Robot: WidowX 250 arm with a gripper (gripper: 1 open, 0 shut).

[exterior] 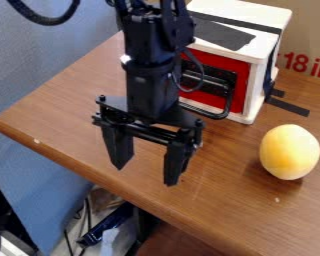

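Note:
My black gripper (145,160) hangs over the wooden table (69,130), its two fingers spread apart with nothing between them. A pale yellow round object (290,152), like a fruit, rests on the table to the right of the gripper. Behind the gripper stands a white box-like toy appliance (252,55) with a red front (224,71) and a black handle, partly hidden by my arm.
A cardboard box (306,50) stands at the back right. Dark tape strips (287,105) lie on the table. The table's left edge borders a blue-grey panel (29,185); its left part is clear.

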